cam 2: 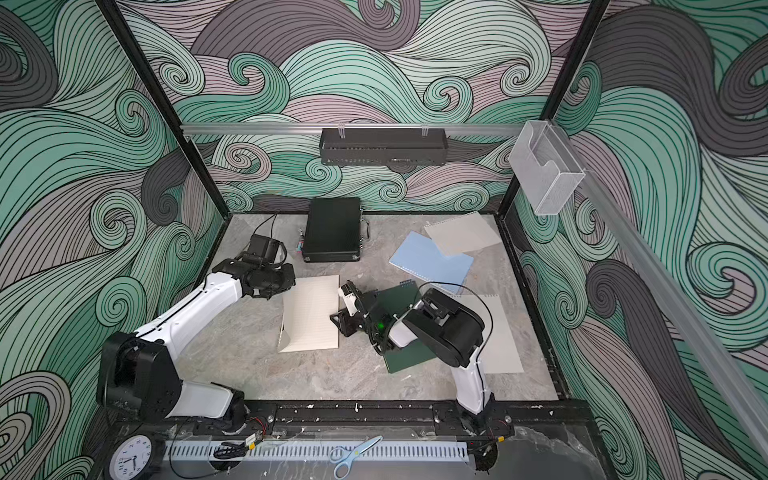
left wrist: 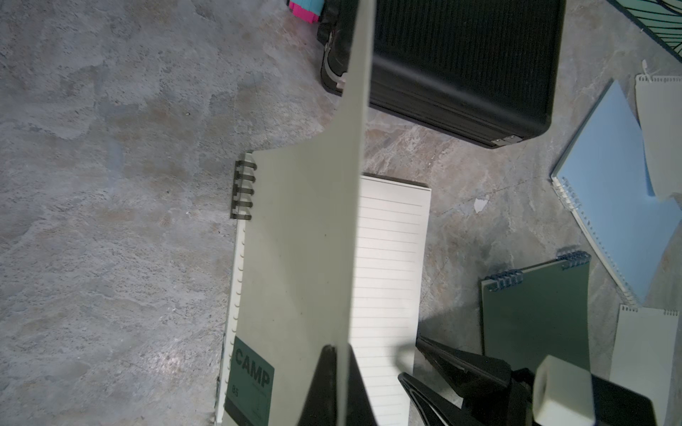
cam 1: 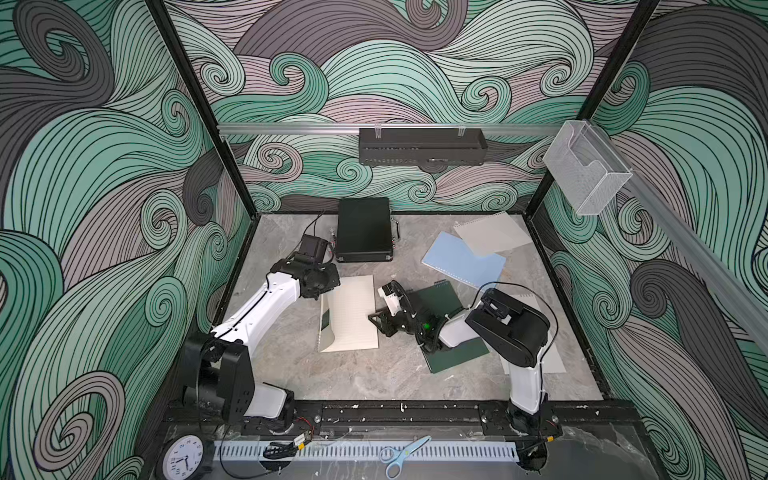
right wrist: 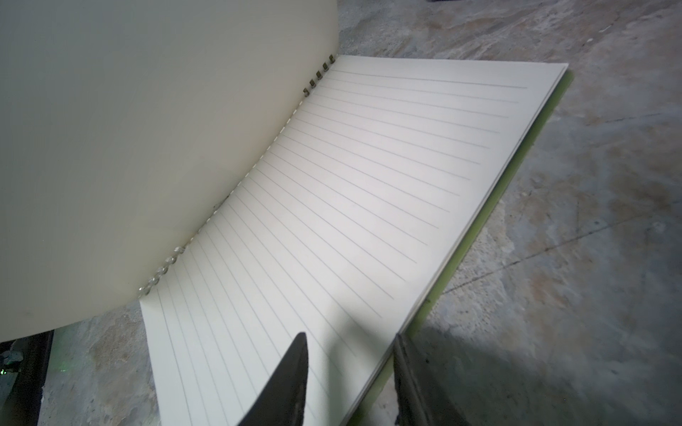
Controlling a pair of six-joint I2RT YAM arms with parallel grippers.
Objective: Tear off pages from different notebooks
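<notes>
A spiral notebook with lined pages lies open at the middle left of the table. Its pale cover, marked CAMP, is lifted and bent up, and my left gripper is shut on its edge. At the notebook's right edge, my right gripper stands open. One finger is over the lined page and the other beyond its edge, with no page visibly pinched. Under the right arm lies a dark green notebook; a blue notebook is farther back.
A black case stands at the back. One loose pale sheet overlaps the blue notebook, and another sheet lies on the right behind the right arm. Bare table lies in front of the lined notebook.
</notes>
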